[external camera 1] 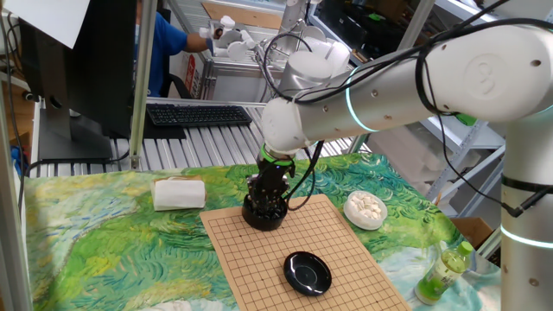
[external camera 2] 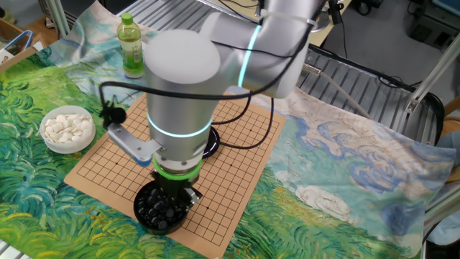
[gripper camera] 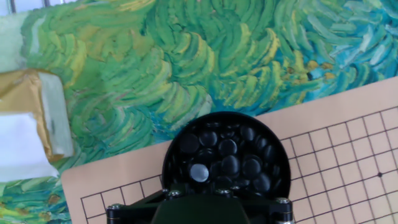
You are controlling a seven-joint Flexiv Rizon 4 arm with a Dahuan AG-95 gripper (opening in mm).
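Note:
A round black bowl full of glossy black stones stands at an edge of the wooden grid board. My gripper points down over this bowl, its lower end at or just inside the rim in exterior view 1. Only dark gripper parts show along the bottom of the wrist view, covering the near side of the bowl. The fingertips cannot be made out, nor whether anything is between them. Another black dish, apparently empty, rests nearer the board's middle. In exterior view 2 the arm partly covers that dish.
Beside the board, a white bowl holds white pieces. A green-capped bottle is on the cloth near the arm's base. Left of the board lies a white and brown packet. Cables hang beside the wrist. Much of the patterned cloth is clear.

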